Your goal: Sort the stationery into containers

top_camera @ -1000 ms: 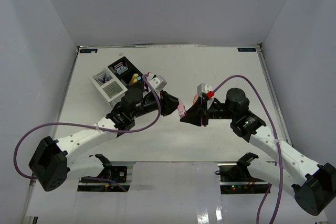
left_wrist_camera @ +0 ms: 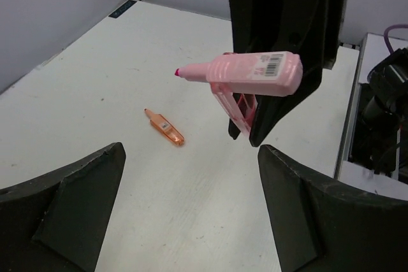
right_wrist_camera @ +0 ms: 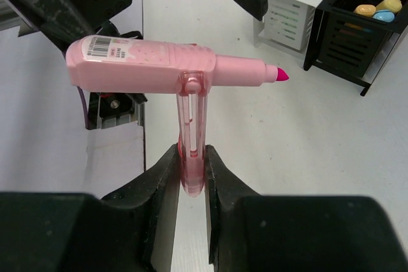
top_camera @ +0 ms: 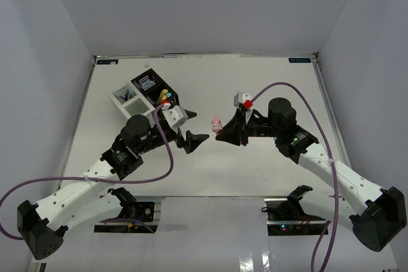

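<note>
A pink highlighter lies across the top of a see-through pink piece, maybe its cap, and its magenta tip is bare. My right gripper is shut on that see-through piece and holds both above the table. In the left wrist view the highlighter points left, in front of the right gripper's dark fingers. Apart from it, my left gripper stands open with nothing between its fingers. An orange marker lies on the table beyond. The black container and white container appear in the right wrist view.
At the table's back left, the white container and the black container stand side by side with small items inside. Both arms reach in from the front, their grippers close together. The back middle and right of the table are clear.
My left gripper has drawn back left from the pink highlighter, and its fingers have spread and turned. The right gripper, still holding the pink pieces, has shifted slightly left and back.
</note>
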